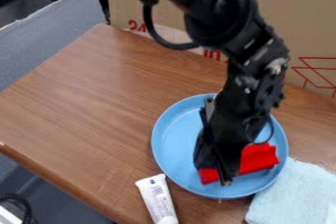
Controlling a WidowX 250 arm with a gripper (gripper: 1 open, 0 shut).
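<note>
My black gripper (221,169) reaches down from the top into a blue plate (176,141) at the lower right of the table. Its fingertips are over a red, straight-edged bar lying on the plate, partly hidden by the gripper. The gripper looks shut; whether anything thin is between its fingers I cannot see. A white tube (156,201) lies just left of and below the plate, and a pale blue cloth (294,198) lies at the right.
The wooden table (88,100) is clear on the left. A cardboard panel (289,27) stands along the back. The table's left edge borders a grey surface (39,51).
</note>
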